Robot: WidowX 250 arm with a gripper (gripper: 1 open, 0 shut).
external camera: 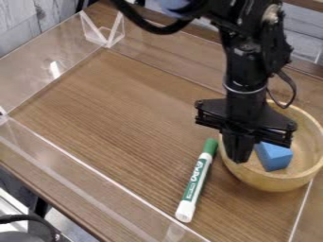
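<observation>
My gripper (237, 151) reaches down into the left part of a pale yellow bowl (262, 177) on the right of the table, its fingers shut, with nothing visible between them. Inside the bowl, to the right of the fingertips, sits a blue block (278, 161). A white and green tube labelled in green (195, 184) lies on the wood just left of the bowl. The bottom of the bowl under the gripper is partly hidden.
The wooden table (101, 123) is clear across its middle and left. A white wire-like holder (104, 28) stands at the back left. Black cables show at the bottom left corner.
</observation>
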